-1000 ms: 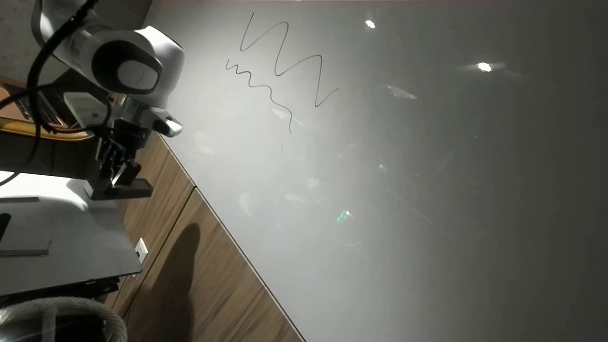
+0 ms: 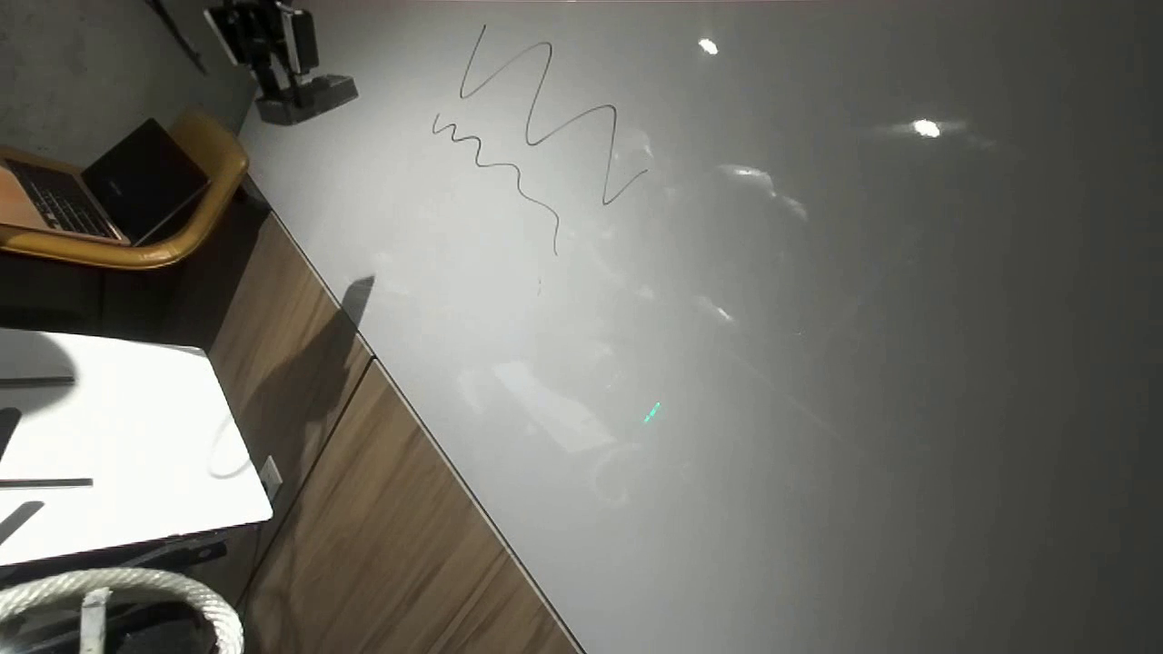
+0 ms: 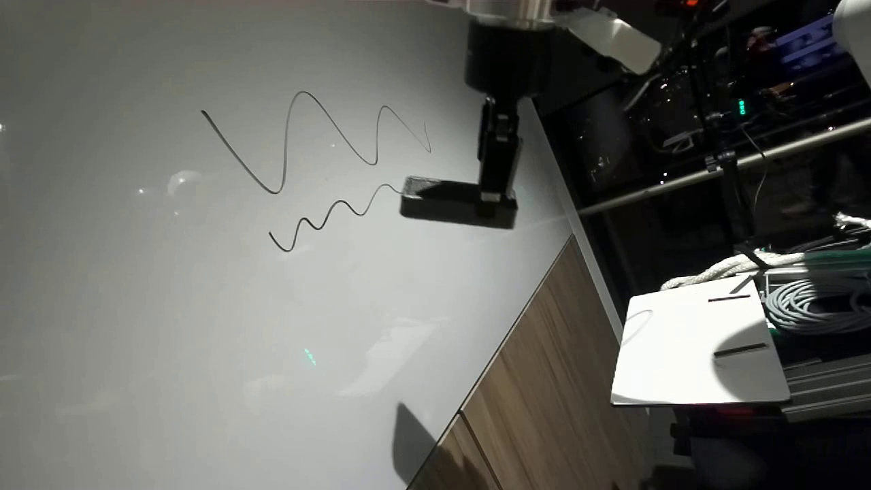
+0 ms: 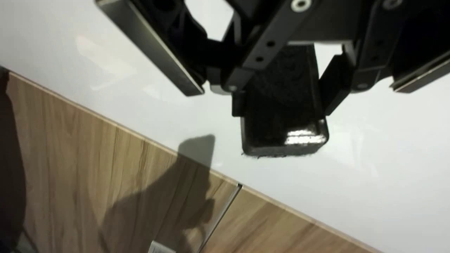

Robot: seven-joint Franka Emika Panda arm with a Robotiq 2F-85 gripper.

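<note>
A black eraser-like block (image 4: 287, 114) sits between the fingers of my gripper, which is shut on it. In exterior view 1 this block (image 2: 308, 100) is high at the upper left, over the whiteboard's (image 2: 872, 381) edge. Exterior view 2 has the gripper (image 3: 494, 175) at one end of the block, whose free end points toward the marker lines. Two dark wavy lines are drawn on the board: a large zigzag (image 2: 531, 114) and a smaller squiggle (image 2: 480, 163). The block's end covers part of the squiggle in exterior view 2; whether it touches the board I cannot tell.
Wood panels (image 2: 403, 523) border the board. A white table (image 2: 131, 436) stands close by, with a laptop (image 2: 65, 196) on a tan chair (image 2: 164, 251) beyond it. Coiled cable (image 3: 816, 306) and rope lie near the table in exterior view 2. Most of the board is clear.
My arm has risen from over the table to the top left of exterior view 1, carrying the black block. The drawn lines look the same.
</note>
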